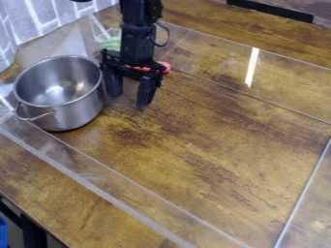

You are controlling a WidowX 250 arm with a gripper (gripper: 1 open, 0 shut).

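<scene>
A black robot arm comes down from the top, its gripper point(134, 79) low over the wooden tabletop, just right of a large steel pot point(58, 92). The fingers are dark and small in this view; they are apart, with nothing held between them. A red object point(158, 68) and a green item point(111, 44) lie behind the gripper, partly hidden by the arm.
The wooden table point(226, 145) is clear across the middle, front and right. A pale folded sheet or wall lines the back left. Clear panels edge the work area.
</scene>
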